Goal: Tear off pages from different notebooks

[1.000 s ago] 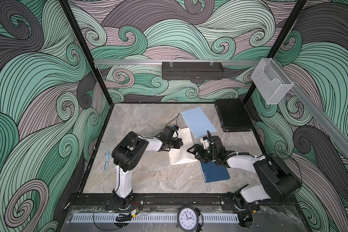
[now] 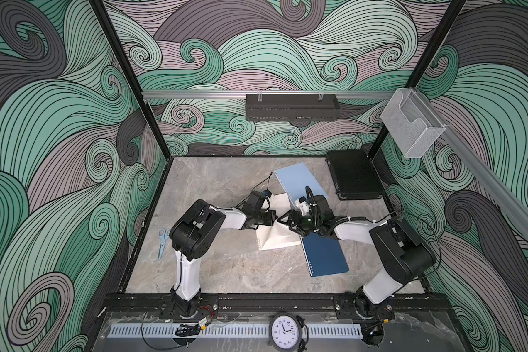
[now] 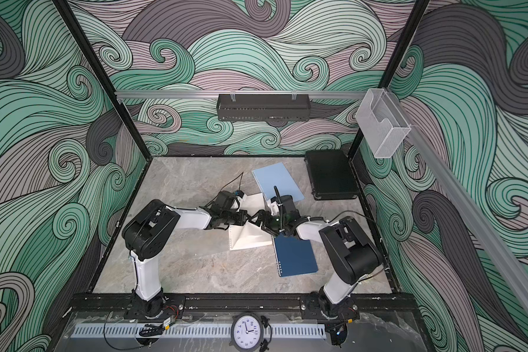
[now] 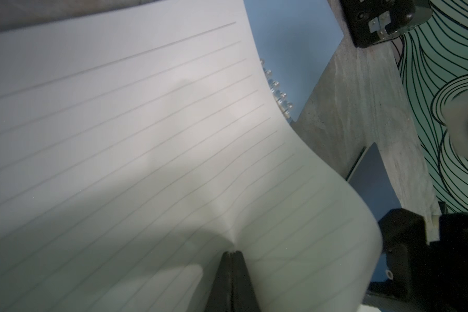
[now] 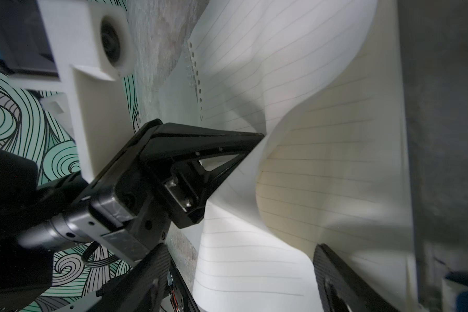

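Observation:
A white lined page [image 4: 140, 130] fills most of the left wrist view, bulging up in folds. My left gripper is shut on it, and creases run out from the fingertips. In the right wrist view, the same page [image 5: 291, 67] shows punched holes along one edge. My right gripper is part open, its fingers apart at the curled part of the page. Seen from above, the two grippers face each other closely over the open white notebook [image 2: 267, 239]. A light blue notebook [image 2: 299, 179] lies behind, a dark blue one [image 2: 325, 258] in front.
Light blue scissors [image 2: 162, 241] lie at the left. A black case [image 2: 353, 174] stands at the back right, and a mesh holder [image 2: 412, 124] hangs on the right rail. The table's back left is clear.
My right gripper has moved left and slightly away from the front, closer to the left one, and now covers part of the light blue notebook's near end. The left arm has stayed still.

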